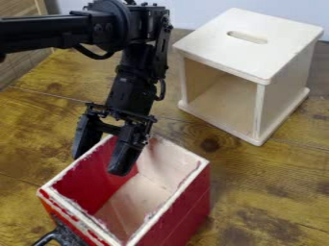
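My black gripper [106, 154] hangs over the back left corner of a red open-topped box [180, 216], one finger reaching down inside the rim. The fingers look spread apart, and I see nothing clearly between them. The box has a pale wooden interior, which looks empty where visible; the part behind the gripper is hidden.
A pale wooden cube [244, 43] with a handle slot on top and an open side stands at the back right. Bare wooden table [264, 192] lies to the right and left. A dark object sits at the lower left edge, and a wooden panel at the upper left.
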